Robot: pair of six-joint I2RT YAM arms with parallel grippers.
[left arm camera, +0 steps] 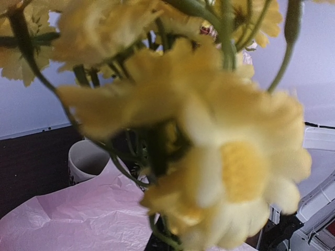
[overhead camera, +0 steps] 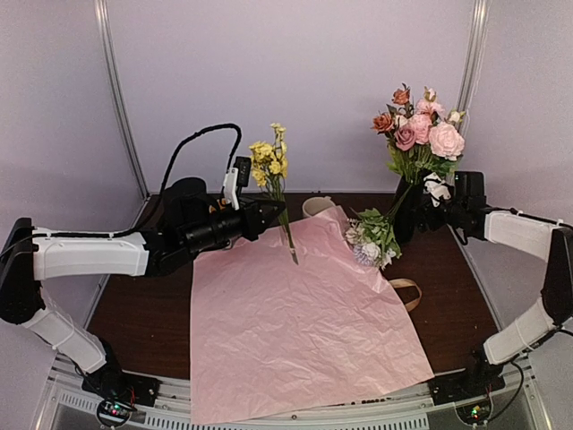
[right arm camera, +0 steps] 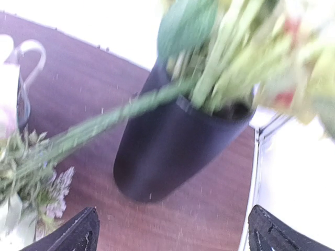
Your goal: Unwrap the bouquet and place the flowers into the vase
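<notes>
Yellow flowers (overhead camera: 269, 162) stand nearly upright over the paper, with my left gripper (overhead camera: 276, 213) shut on their stems; their blossoms (left arm camera: 241, 172) hide its fingers in the left wrist view. The black vase (right arm camera: 167, 141) stands upright at the right, filled with pink and orange roses (overhead camera: 421, 133). A white and lilac bunch (overhead camera: 369, 240) droops left of the vase. Its green stem (right arm camera: 104, 125) slants up to the vase's mouth; whether its end is inside cannot be made out. Beside the vase, my right gripper is open, its fingers wide apart and empty.
Pink wrapping paper (overhead camera: 300, 331) covers the middle of the dark table (overhead camera: 148, 322). A white mug (overhead camera: 317, 206) stands at the back centre. A tan ribbon loop (overhead camera: 408, 292) lies at the paper's right edge.
</notes>
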